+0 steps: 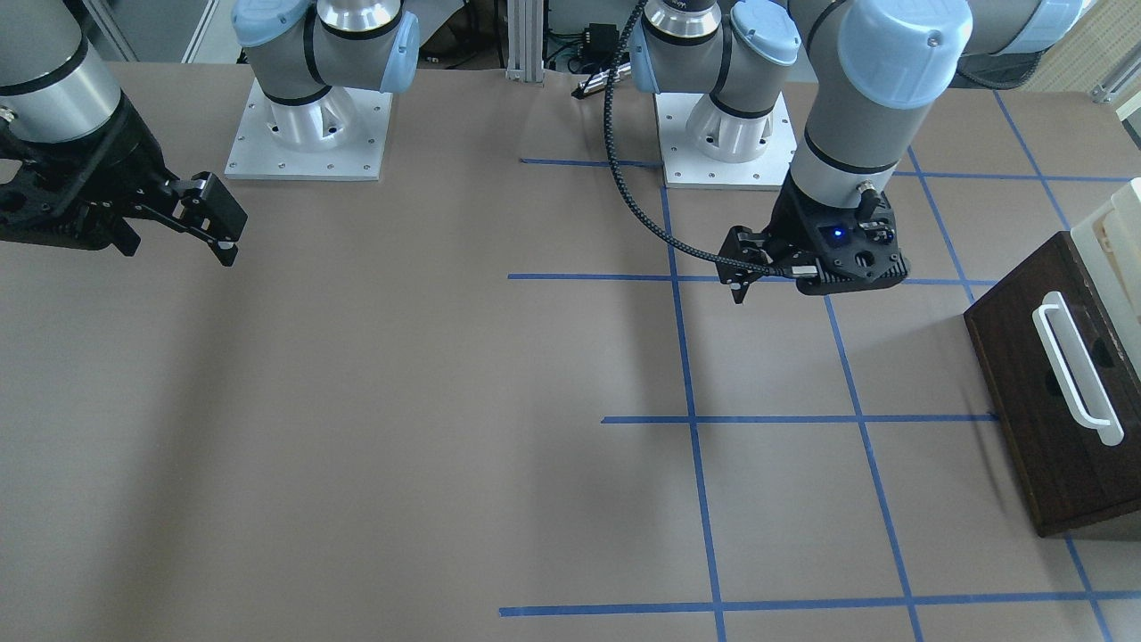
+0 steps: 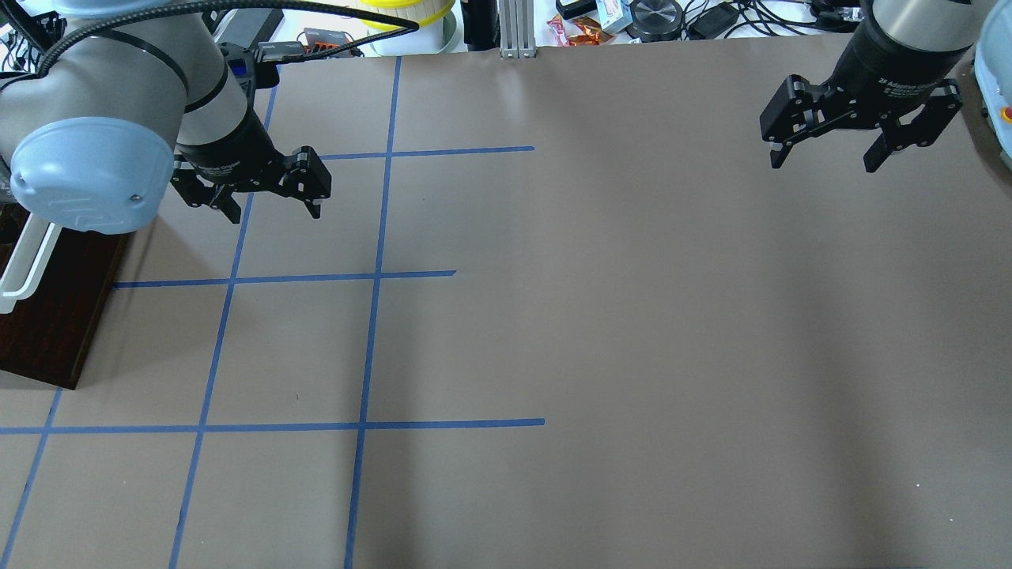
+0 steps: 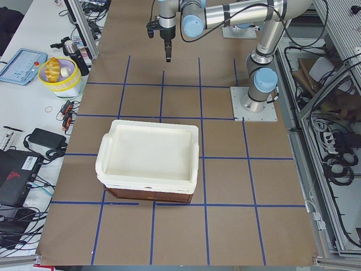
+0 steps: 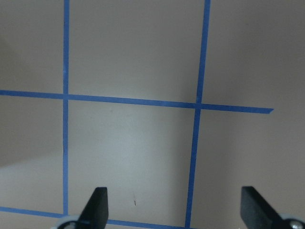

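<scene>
My gripper [image 2: 273, 210] hangs above the blue-taped grid table [image 1: 535, 481], its black fingers apart with nothing between them. In the left wrist view both fingertips show at the lower corners, over bare table top marked into squares by blue tape. A dark wooden drawer box [image 1: 1043, 407] with a white handle [image 1: 1077, 364] stands to one side of the gripper; in the camera left view a white lidded or open-topped tray [image 3: 148, 155] sits on it.
A second black gripper [image 2: 859, 123] hangs at the other side of the table in the top view. A yellow bowl [image 3: 59, 82] and cables lie on the side bench. The middle of the table is clear.
</scene>
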